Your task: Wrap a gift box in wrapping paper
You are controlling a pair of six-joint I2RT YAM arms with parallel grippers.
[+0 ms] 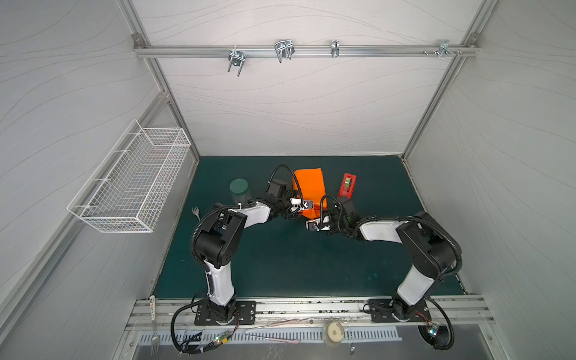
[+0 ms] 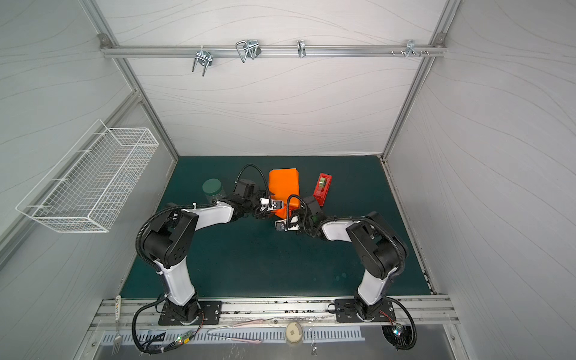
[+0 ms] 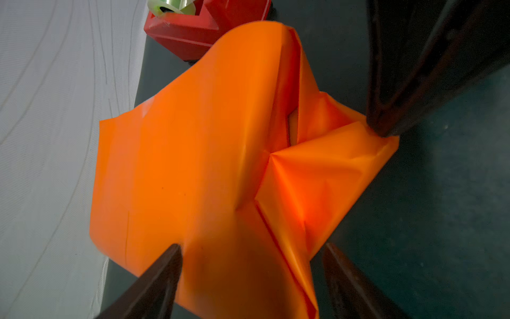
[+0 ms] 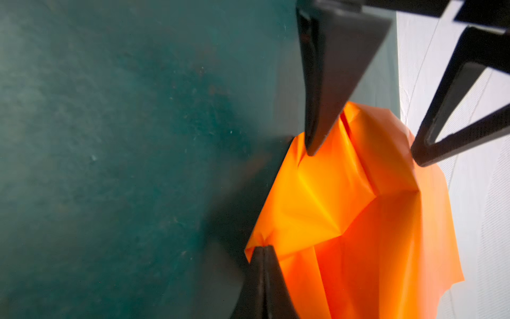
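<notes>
Orange wrapping paper is folded round the gift box, which shows only as a small brown sliver inside the open end fold. In the left wrist view my left gripper is part open, its fingers either side of the wrapped package. The right wrist view shows the left fingers spread over the package too. My right gripper is shut at the outer corner of the end flap, with creases running from its tips. The flap stretches out from the box end.
To the right of the package lies a red tape dispenser. A green-lidded jar and a fork lie to the left. A wire basket hangs on the left wall. The front of the table is clear.
</notes>
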